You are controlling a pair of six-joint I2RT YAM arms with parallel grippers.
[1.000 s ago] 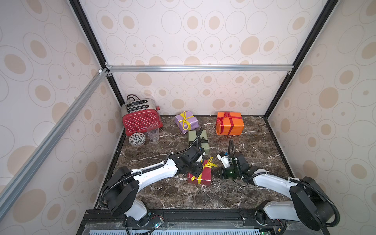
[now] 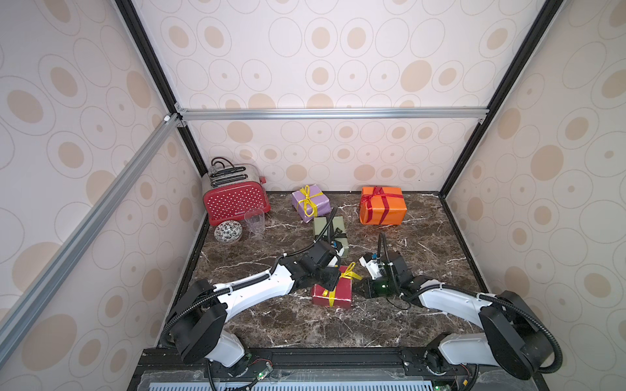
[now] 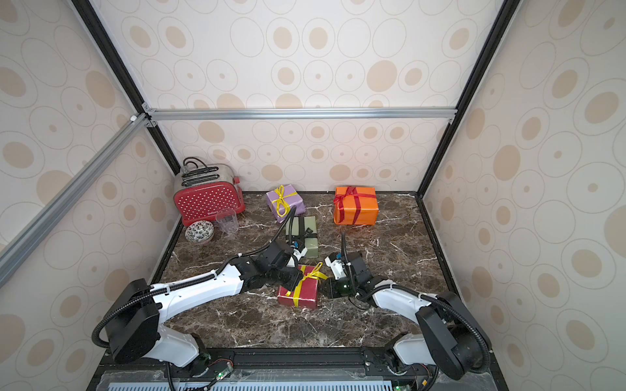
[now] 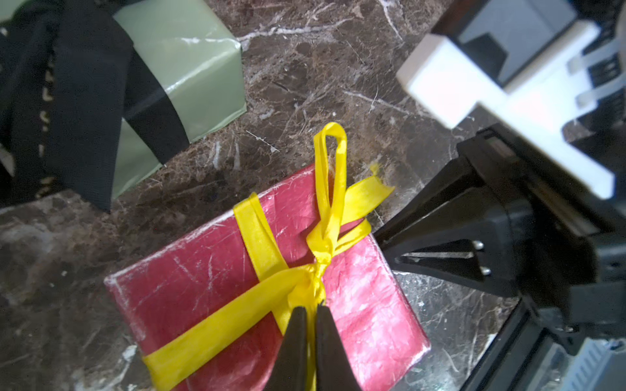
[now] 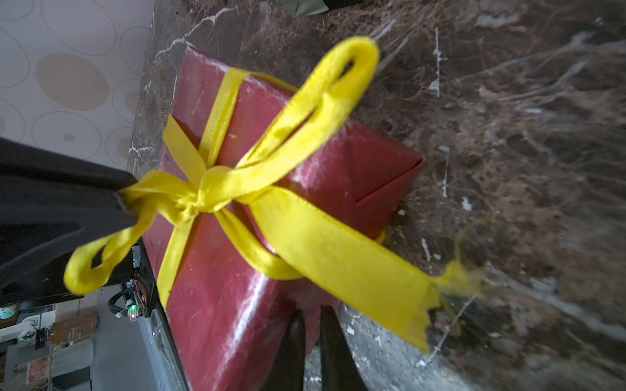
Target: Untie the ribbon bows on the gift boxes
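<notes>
A yellow ribbon bow (image 5: 280, 156) is tied on the red gift box (image 4: 195, 273); its knot, loops and a loose tail show in both wrist views. My left gripper is over the box with its fingers close together, and a strip of ribbon runs between them. Whether they pinch it I cannot tell. Just right of the box, my right gripper is shut with nothing between its fingers, its tip close to the box's edge in the left wrist view. Behind are a green box (image 2: 320, 224) with black ribbon, a purple box (image 2: 317, 200) with a yellow bow and an orange box (image 2: 373, 215) with red ribbon.
A red toaster (image 2: 234, 203), a patterned bowl (image 2: 228, 231) and a clear cup (image 2: 255, 221) stand at the back left. The green box lies close behind the red one. Bare marble tabletop (image 2: 430, 244) lies open on the right and in front.
The left gripper has shifted very slightly over the red box, and the right arm has barely moved. The red box stays in place with its bow still tied.
</notes>
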